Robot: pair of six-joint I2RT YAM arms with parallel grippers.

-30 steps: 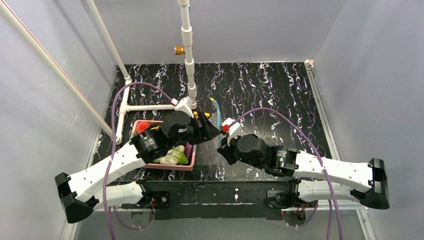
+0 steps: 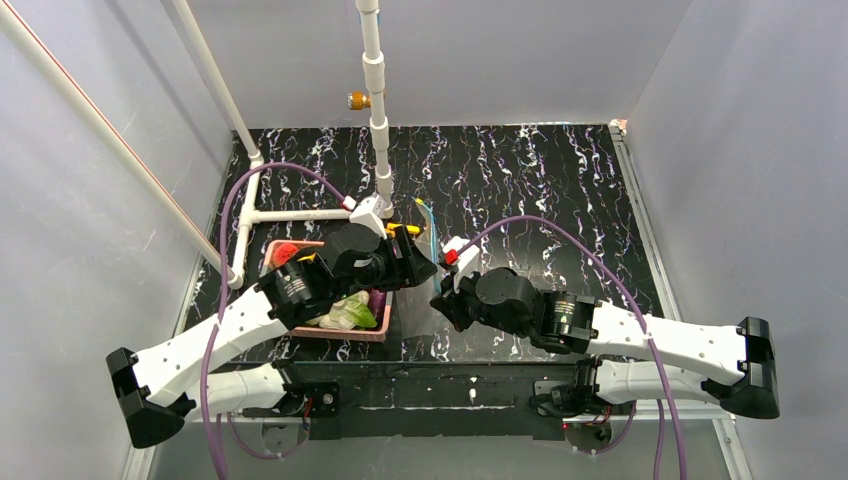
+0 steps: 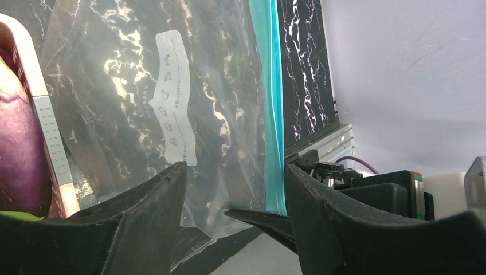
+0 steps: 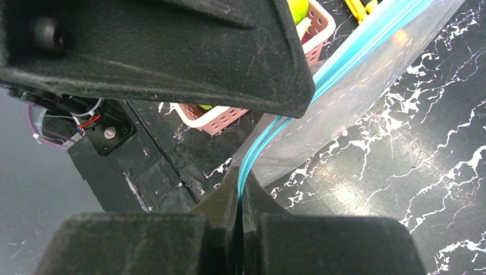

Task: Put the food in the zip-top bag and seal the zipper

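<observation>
A clear zip top bag (image 3: 120, 86) with a cyan zipper strip (image 3: 274, 97) hangs between the grippers. My right gripper is shut on the zipper strip. My left gripper is open around the bag near that strip; one of its fingers looms above the strip in the right wrist view. The pink basket (image 2: 340, 335) holds food, including a cauliflower (image 2: 340, 310) and an eggplant (image 3: 20, 137), largely hidden by the left arm in the top view.
White pipes (image 2: 300, 215) stand at the back left, with yellow items (image 4: 358, 8) near them. The black marble counter (image 2: 540, 190) is clear at the back right. Grey walls enclose three sides.
My left gripper has shifted very slightly since a second ago, and the upper end of the bag's strip leans a little differently. The right arm has also moved slightly.
</observation>
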